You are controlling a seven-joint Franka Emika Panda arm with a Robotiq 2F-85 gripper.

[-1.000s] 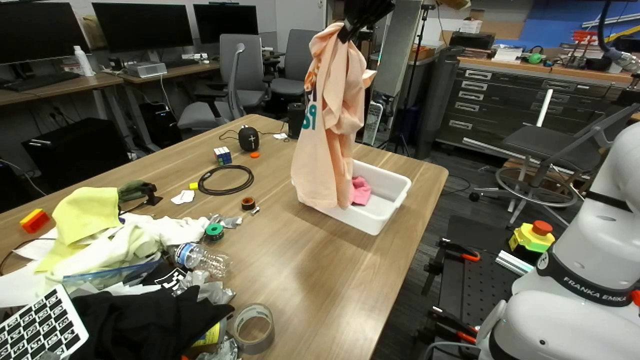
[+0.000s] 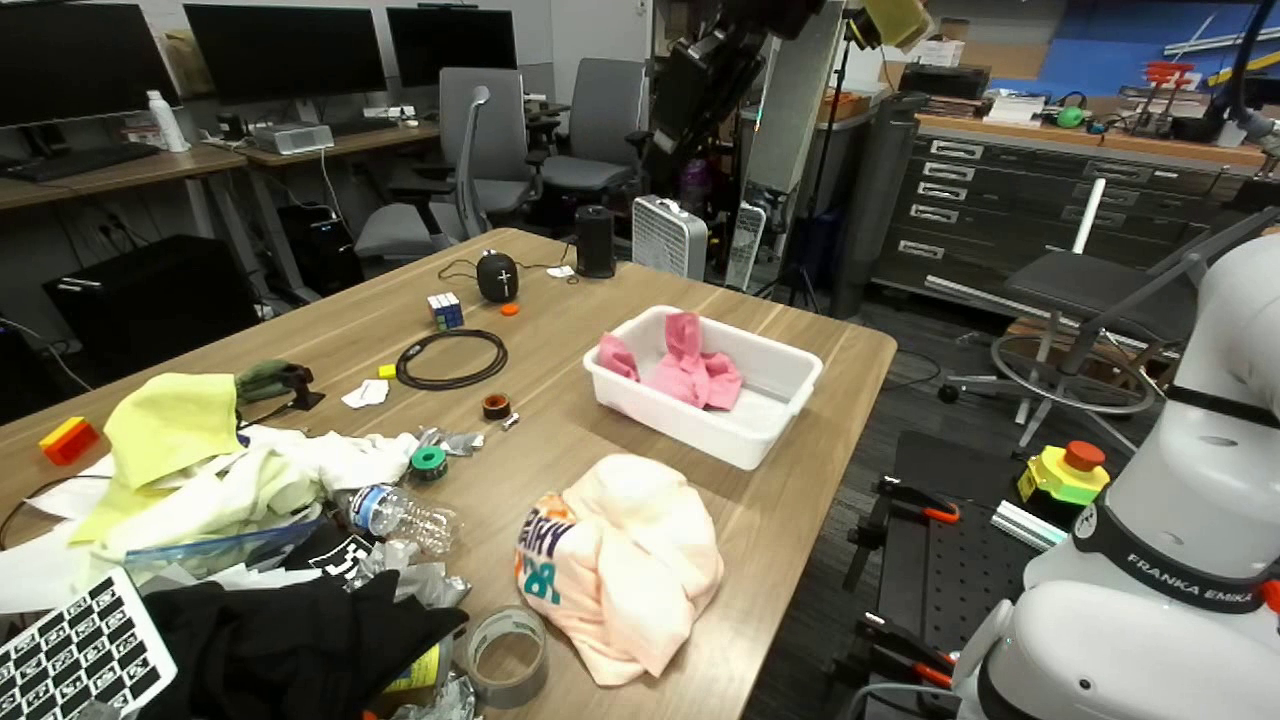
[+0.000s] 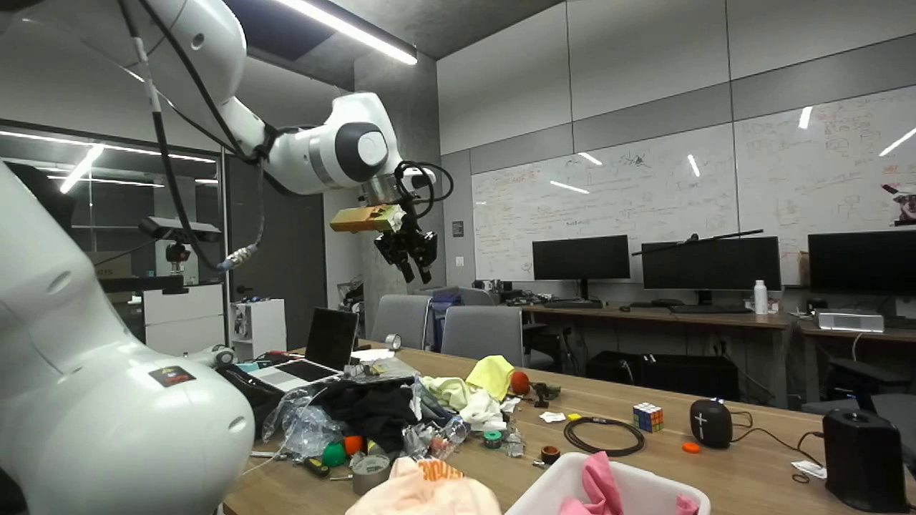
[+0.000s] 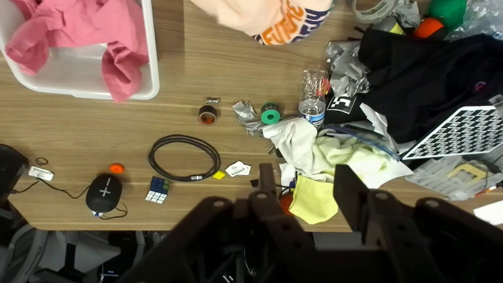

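Note:
A peach cloth (image 2: 624, 558) with orange, navy and teal lettering lies crumpled on the table, in front of the white bin. In the wrist view part of this peach cloth (image 4: 250, 11) is cut off by the top edge. Inside the white bin (image 2: 684, 422) is a pink cloth (image 2: 696, 372), one end of it draped over the rim. High above the table, my gripper (image 3: 418, 276) hangs with its fingers apart and nothing between them. The wrist view shows both dark fingertips (image 4: 346, 188) spread over the area of the yellow cloth (image 4: 313, 200), far below.
A heap of black and pale clothes, wrappers and a plastic bottle (image 2: 408, 518) covers the table's left side. A coiled black cable (image 2: 408, 374), a puzzle cube (image 2: 445, 312) and a round speaker (image 2: 497, 276) stand farther back. Bare wood surrounds the peach cloth's right side.
A second ago the peach cloth hung from my gripper in front of the bin. Now it lies on the table, and the gripper is open and empty, still high up.

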